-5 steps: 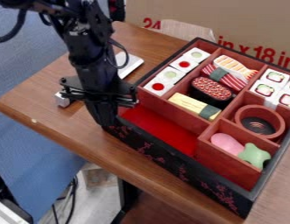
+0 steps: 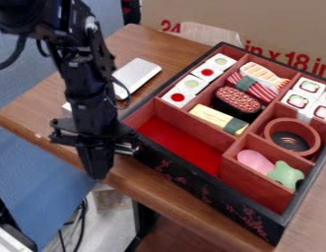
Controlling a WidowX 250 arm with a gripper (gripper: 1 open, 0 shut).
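The black arm hangs from the upper left, its gripper (image 2: 97, 157) low at the table's left edge, outside the bento box and left of it. The gripper's fingers point downward; whether they are open or shut is unclear at this size. The black box (image 2: 255, 224) with red interior holds toy food: white pieces with red dots (image 2: 178, 97), a yellow block (image 2: 212, 115), a dark round piece (image 2: 237, 100), striped pieces (image 2: 253, 88), a red ring (image 2: 292, 127), pink (image 2: 253, 160) and green (image 2: 285, 174) pieces. The red lower-left compartment (image 2: 181, 138) is empty.
A white flat object (image 2: 139, 74) lies on the wooden table (image 2: 165, 205) behind the arm. A cardboard box (image 2: 257, 30) stands at the back. Floor and a blue surface (image 2: 33, 177) lie beyond the table's left edge.
The arm has moved left and down, away from the box's left wall toward the table's edge. The box's contents look unchanged.
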